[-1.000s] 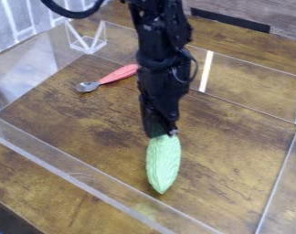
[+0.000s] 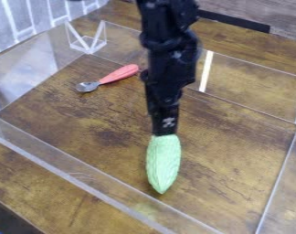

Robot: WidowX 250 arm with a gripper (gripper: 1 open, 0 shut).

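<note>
A pale green elongated, ridged object (image 2: 163,166) lies on the wooden floor of a clear-walled tray, pointing toward the front. The black arm comes down from the top, and its gripper (image 2: 164,123) is just at or over the object's far end; the fingertips are dark and blurred, and whether they touch it cannot be told. A spoon with a red handle and silver head (image 2: 107,79) lies to the back left.
Clear plastic walls (image 2: 65,187) border the wooden work area (image 2: 236,146) on several sides. A white strip (image 2: 206,69) is at the back. The floor right and left of the green object is free.
The arm and gripper have shifted slightly and look more blurred now; the green object and spoon appear unmoved.
</note>
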